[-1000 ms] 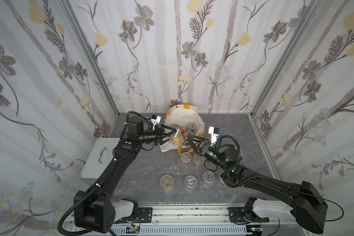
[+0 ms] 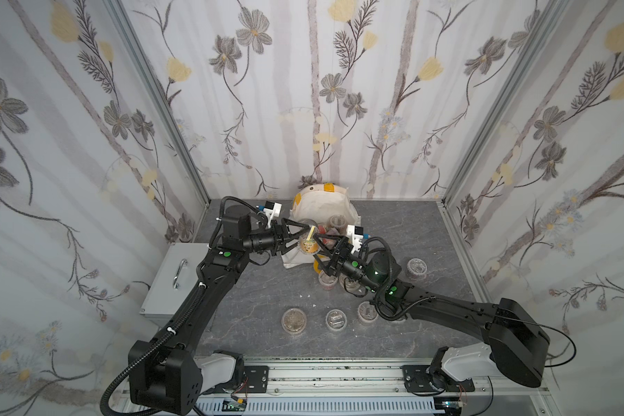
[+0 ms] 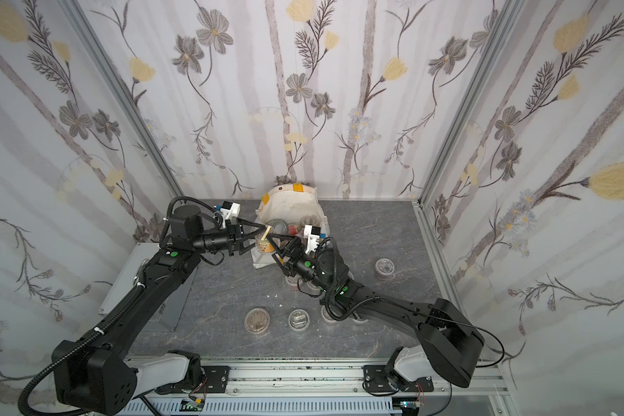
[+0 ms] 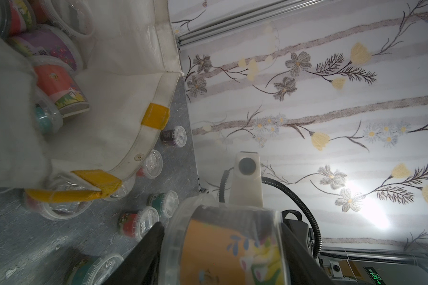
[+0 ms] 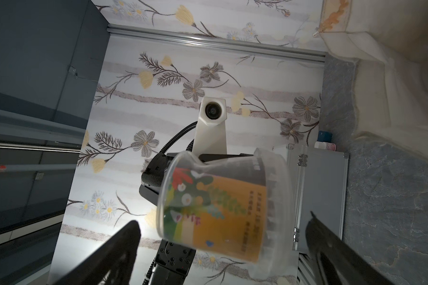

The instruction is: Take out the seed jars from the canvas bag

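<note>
An orange-labelled seed jar (image 4: 228, 242) is lifted at the mouth of the canvas bag (image 2: 322, 201), with my left gripper (image 2: 299, 235) around it; in the left wrist view it fills the space between the fingers. My right gripper (image 2: 315, 246) faces it from the other side, open, its fingers either side of the jar (image 5: 214, 213) but apparently not closed on it. More jars, with red (image 4: 59, 85) and purple labels (image 4: 45, 45), lie inside the bag.
Several jars stand on the grey table in front of and beside the bag, such as one at the front (image 2: 294, 320) and one at the right (image 2: 416, 267). A metal case (image 2: 173, 277) sits at the left. The back right of the table is clear.
My right gripper has moved leftward up to the jar held at my left gripper. The left arm has barely moved.
</note>
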